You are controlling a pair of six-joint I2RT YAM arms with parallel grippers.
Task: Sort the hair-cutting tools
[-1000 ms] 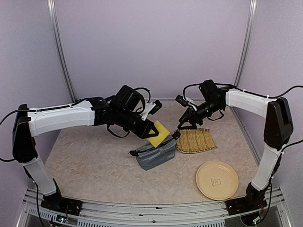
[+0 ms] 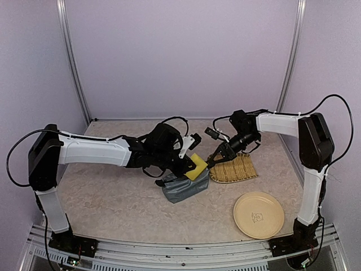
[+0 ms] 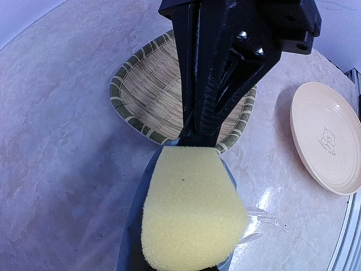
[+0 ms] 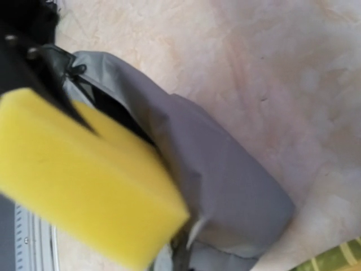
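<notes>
A yellow sponge [image 2: 196,167] [image 4: 90,180] is over the grey pouch [image 2: 183,190] [image 4: 220,175], whose zipped opening shows dark in the right wrist view. My left gripper [image 2: 189,165] is shut at the sponge, its fingertips mostly hidden by it in the left wrist view, so its hold is hard to make out. My right gripper [image 2: 211,162] reaches in from the right to the sponge's far edge, shut; in the left wrist view its dark body stands right behind the sponge.
The woven bamboo basket [image 2: 237,172] [image 3: 146,90] lies behind and right of the pouch. A beige plate [image 2: 258,214] [image 3: 324,135] rests at the front right. The table's left half is clear.
Both arms have come closer together: the left gripper moved right with the sponge, and the right gripper moved down and left to meet it over the pouch.
</notes>
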